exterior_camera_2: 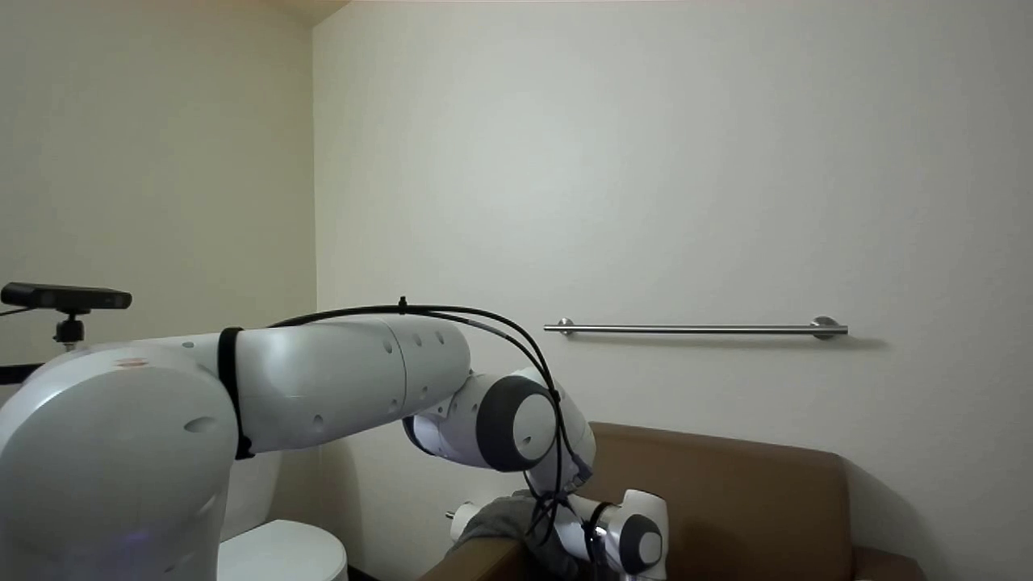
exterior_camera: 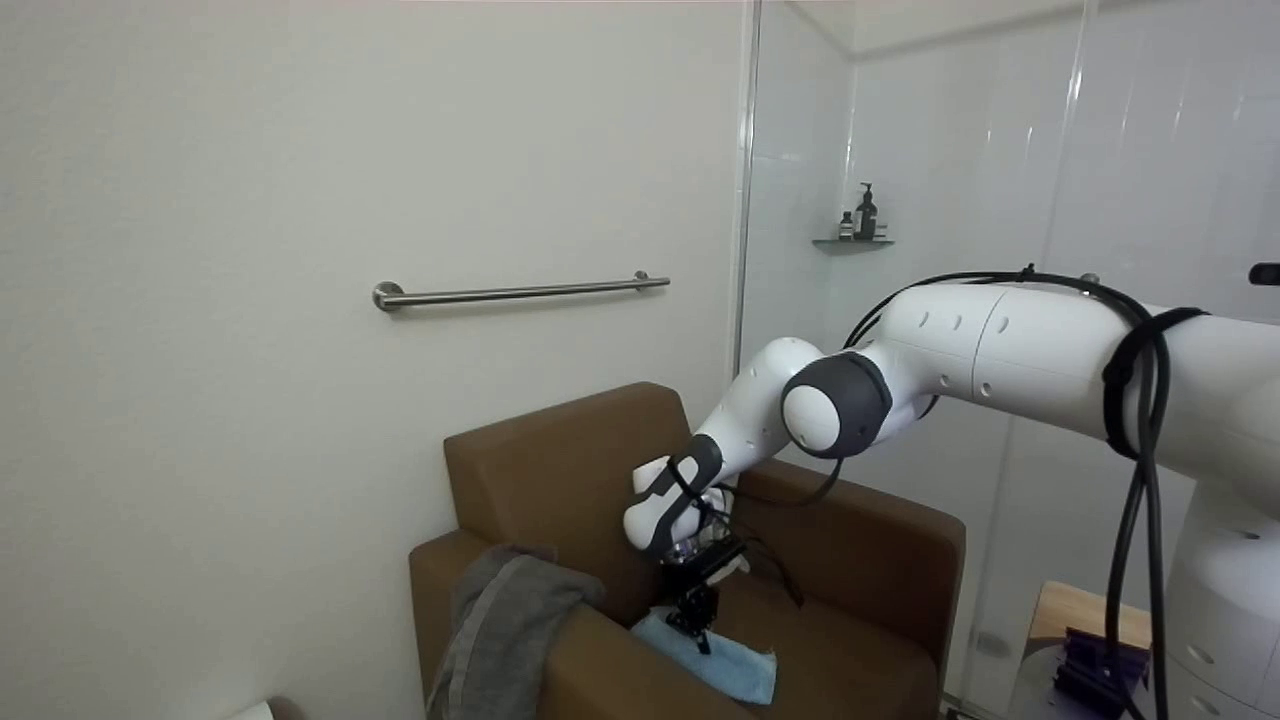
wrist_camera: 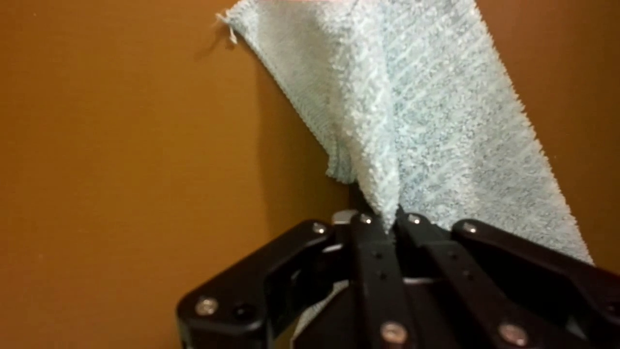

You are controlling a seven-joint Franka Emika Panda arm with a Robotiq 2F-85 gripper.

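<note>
A light blue towel [exterior_camera: 734, 668] lies on the seat of the brown armchair [exterior_camera: 870, 570], close inside its near armrest. My gripper [exterior_camera: 699, 638] is down at the seat, over the towel. In the wrist view the gripper is shut on a raised fold of the towel [wrist_camera: 459, 110], pinched between its black fingers. One towel corner with loose threads hangs to the left of the fold, and the broad part spreads right. Exterior view 2 shows neither the gripper nor the towel.
A grey towel [exterior_camera: 510, 624] drapes over the near armrest. On the wall above the chair, a metal bar [exterior_camera: 522, 294] hangs bare. Bottles [exterior_camera: 865, 214] stand on a corner shelf. A white toilet [exterior_camera_2: 282, 553] shows at lower left in exterior view 2.
</note>
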